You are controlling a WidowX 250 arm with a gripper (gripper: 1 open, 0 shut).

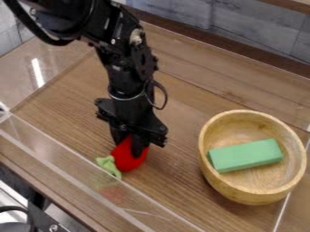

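The black gripper reaches down from the top left to the wooden table, over a red object with a green leafy part pointing left. Its fingers overlap the top of the red object; I cannot tell whether they are closed on it.
A wooden bowl holding a green block sits on the right. The table is clear at the back and to the left, with a clear strip along the near edge at left. A grey wall stands behind.
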